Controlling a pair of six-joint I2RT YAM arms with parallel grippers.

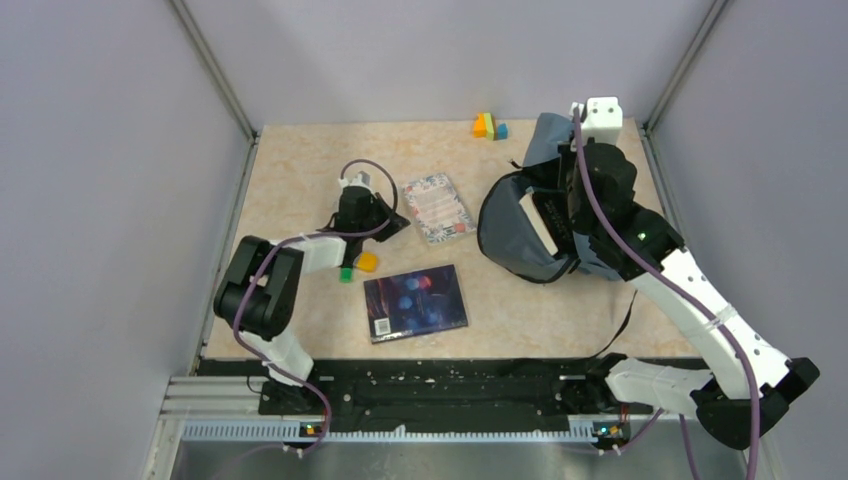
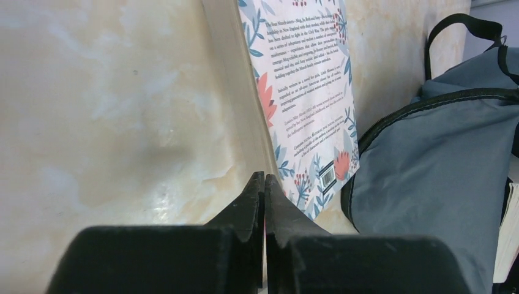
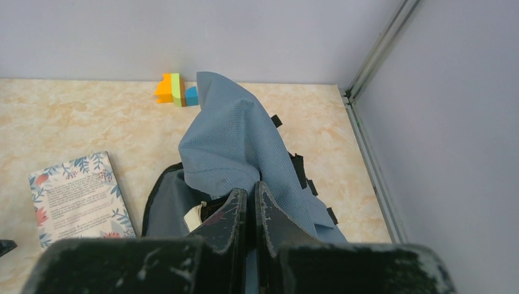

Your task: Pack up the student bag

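Observation:
The book with floral cover (image 1: pixel 438 208) lies flat on the table, left of the grey-blue student bag (image 1: pixel 512 238). Just off its left edge, my left gripper is shut with nothing between its fingers; in the left wrist view the book (image 2: pixel 309 86) is outside them, beyond and to the right. My right gripper is shut on the raised cloth of the bag (image 3: pixel 229 141), whose mouth faces left. Inside the bag stands a dark book with pale page edges (image 1: pixel 538 223), partly covered by the right arm.
A large dark book (image 1: pixel 415 303) lies at the table's front. Orange, yellow and blue blocks (image 1: pixel 489 127) sit at the back edge. Orange and green pieces (image 1: pixel 366 262) rest beside the left arm. Between floral book and bag the gap is narrow.

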